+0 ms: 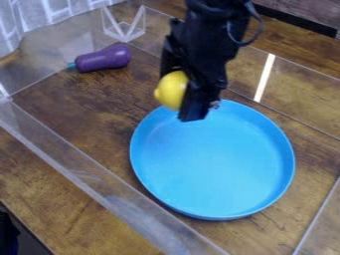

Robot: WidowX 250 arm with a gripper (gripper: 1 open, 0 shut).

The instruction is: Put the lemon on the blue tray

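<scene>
The yellow lemon is held up in the air, with my black gripper shut on it. Both hang over the upper left rim of the blue tray, in front of its far edge. The tray is round, low-rimmed and empty. My gripper's fingers hide part of the lemon's right side, and the arm reaches down from the top of the view.
A purple eggplant toy lies on the wooden table at the upper left. Near it, by the back, is a clear angular object. A transparent wall runs along the left and front. Bare wood lies left of the tray.
</scene>
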